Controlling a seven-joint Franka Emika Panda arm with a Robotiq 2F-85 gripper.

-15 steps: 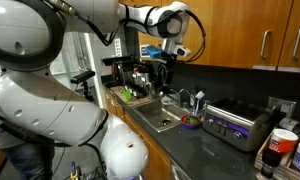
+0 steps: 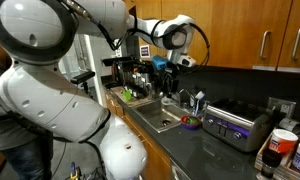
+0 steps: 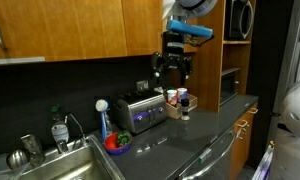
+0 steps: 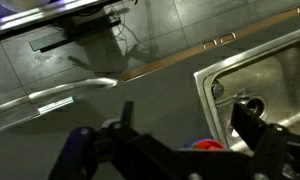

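My gripper stands open, with bare counter visible between its dark fingers in the wrist view. In exterior view 2 the gripper (image 3: 172, 70) hangs high above the grey counter (image 3: 170, 150), touching nothing. A bowl with red and blue colours (image 2: 191, 122) rests on the counter beside the metal sink (image 2: 156, 116). Only part of that red-and-blue bowl (image 4: 207, 144) shows in the wrist view, beside the gripper body. The silver toaster (image 2: 232, 128) stands against the back wall.
A wooden holder with cups (image 3: 182, 100) sits beyond the toaster, with a dark cup (image 3: 185, 114) in front. The faucet (image 3: 80, 128) rises behind the sink. Wooden cabinets (image 2: 240, 35) hang above. The counter's front stretch is clear.
My gripper and wrist have shifted right and a little downward in exterior view 1 during the last second. The counter items have not moved.
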